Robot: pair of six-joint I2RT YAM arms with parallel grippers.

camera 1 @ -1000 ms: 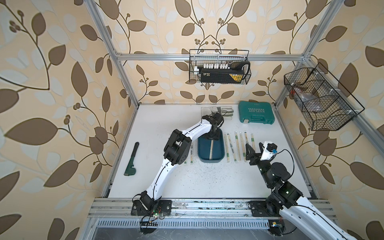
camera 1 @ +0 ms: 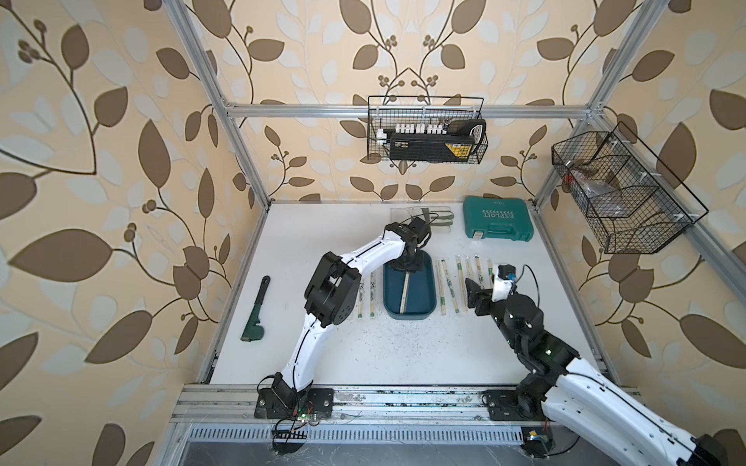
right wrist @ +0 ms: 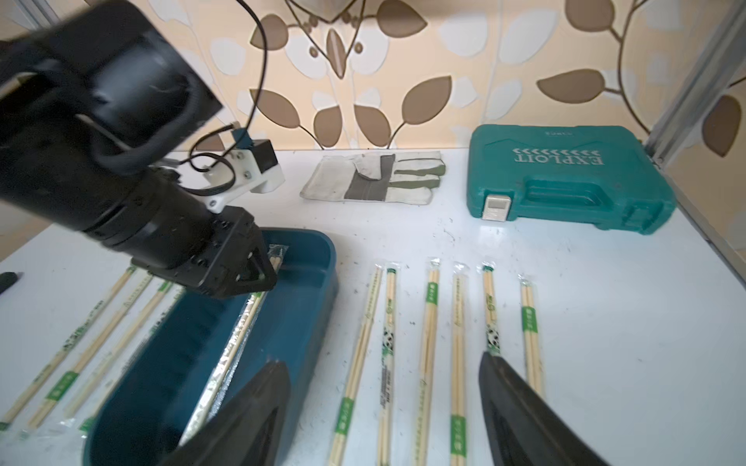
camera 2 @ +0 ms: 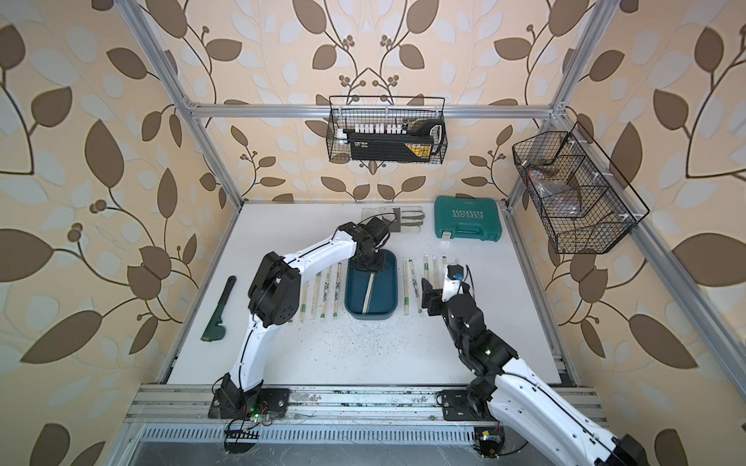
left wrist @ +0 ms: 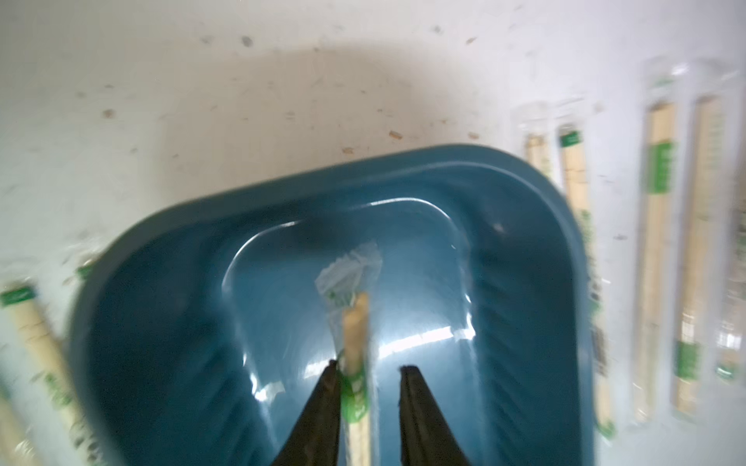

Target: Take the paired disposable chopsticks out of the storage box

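Observation:
The blue storage box (camera 1: 423, 303) sits mid-table with a wrapped chopstick pair (left wrist: 354, 334) lying lengthwise inside. My left gripper hangs over the box's far end, part open, one finger by the pair's upper part and the gap to its right; whether it touches is unclear. My right gripper stands open to the right of the box, nothing between its fingers, above the table.
Wrapped chopsticks (right wrist: 429, 349) lie in rows either side of the box. A glove (right wrist: 373, 178) and green case (right wrist: 567, 174) are at the back, a green wrench (camera 1: 254, 326) at left.
My right gripper has moved left, toward the box, and up. My left arm has shifted slightly left; the box and pair look slightly shifted too.

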